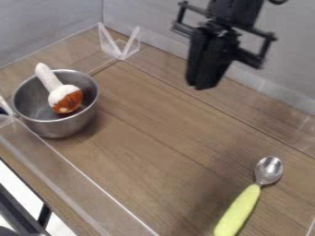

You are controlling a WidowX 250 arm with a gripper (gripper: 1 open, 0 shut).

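Observation:
My gripper (205, 69) is a dark, blurred shape high at the top right, above the back of the wooden table (160, 138); whether it is open or shut is unclear. A spoon with a silver bowl and yellow handle (240, 207) lies at the front right, well below the gripper. At the left, a steel bowl (68, 125) holds a white object with an orange-brown end (66, 97).
A small clear plastic bracket (118, 48) stands at the back left by the wall. The middle of the table is clear. A pale wall runs along the back.

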